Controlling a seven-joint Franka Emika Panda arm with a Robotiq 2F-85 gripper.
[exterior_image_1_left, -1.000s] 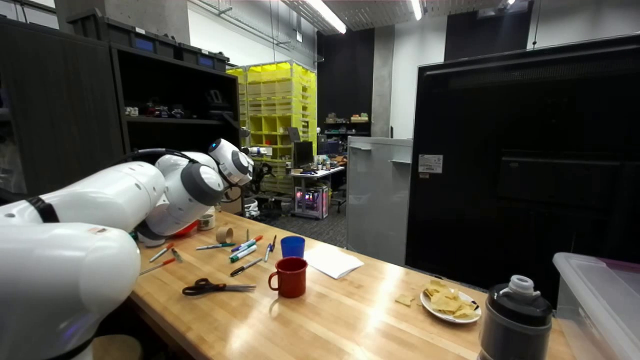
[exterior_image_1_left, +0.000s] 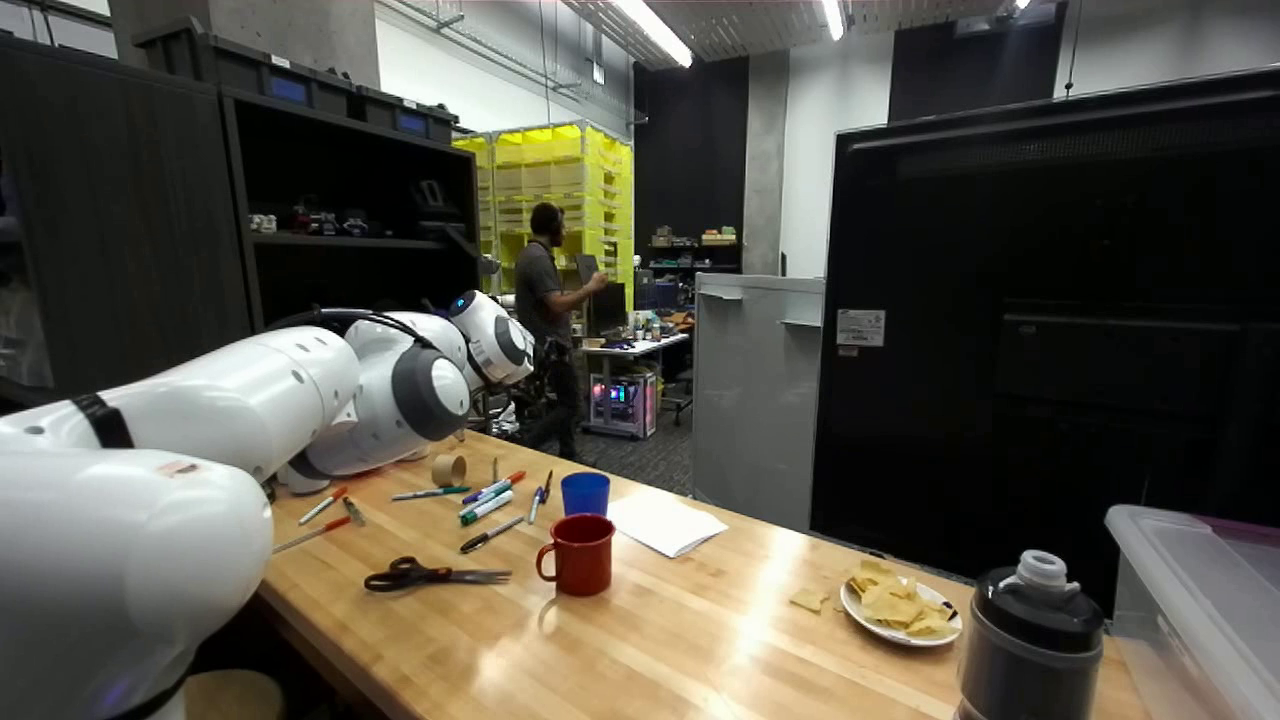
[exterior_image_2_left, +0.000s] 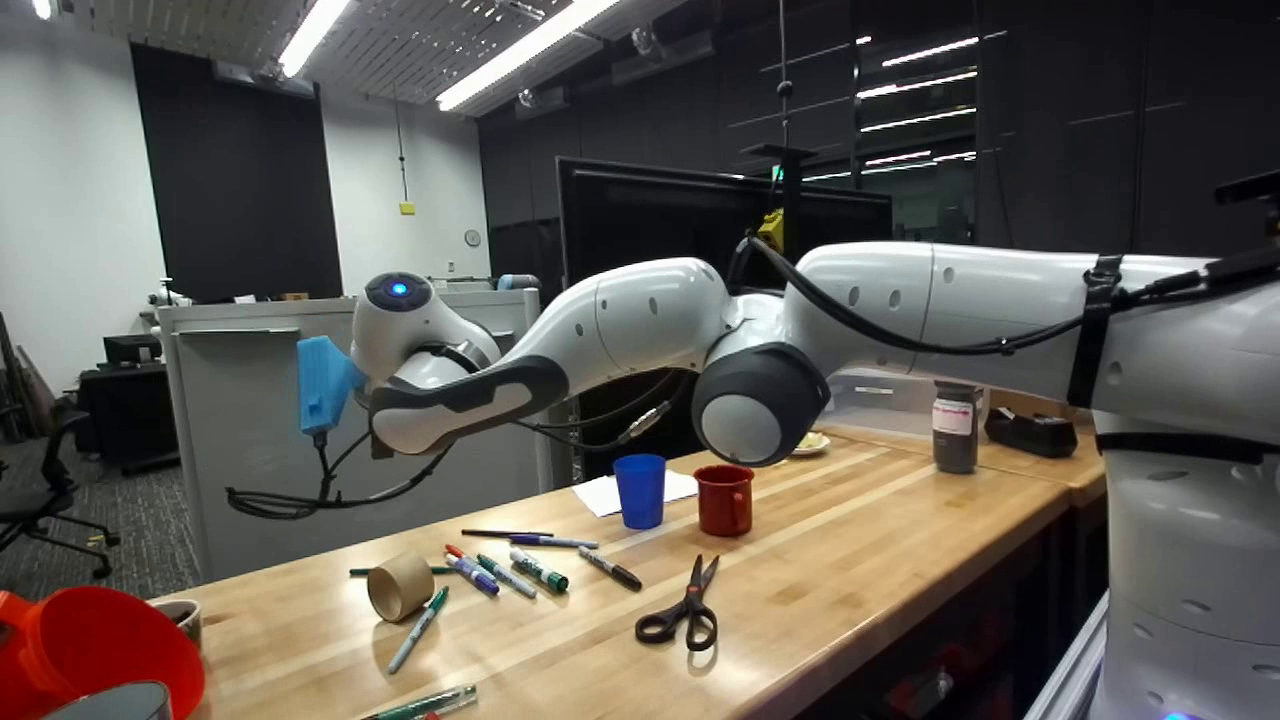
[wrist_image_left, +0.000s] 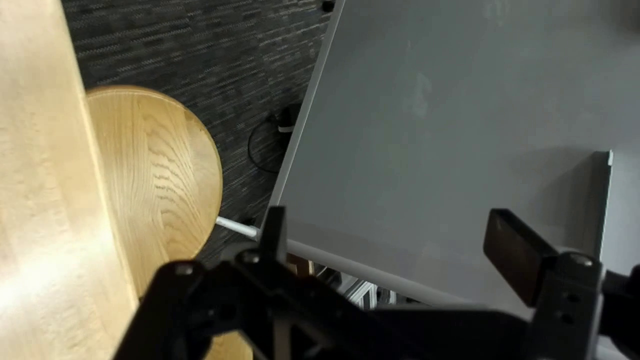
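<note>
In the wrist view my gripper is open, its two black fingers wide apart with nothing between them. Beyond them are a grey panel and the floor, past the table's edge. The arm reaches above the table, and in both exterior views the fingers cannot be made out clearly. On the wooden table stand a red mug (exterior_image_1_left: 583, 556) and, just behind it, a blue cup (exterior_image_1_left: 584, 493). Black-handled scissors (exterior_image_2_left: 686, 608) lie in front, with several markers (exterior_image_2_left: 539, 570) scattered nearby. A brown tape roll (exterior_image_2_left: 399, 587) rests on its side among them.
White paper (exterior_image_1_left: 666, 523) lies beside the blue cup. Farther along are a plate of chips (exterior_image_1_left: 897, 604), a dark bottle (exterior_image_1_left: 1033, 642) and a clear bin (exterior_image_1_left: 1188, 612). A red container (exterior_image_2_left: 114, 648) is at the opposite end. A round stool (wrist_image_left: 159, 180) stands by the table edge.
The arm's forearm and wrist have shifted to the right in exterior view 1, now covering the white mug and red item at the table's far end. A person has appeared in the background.
</note>
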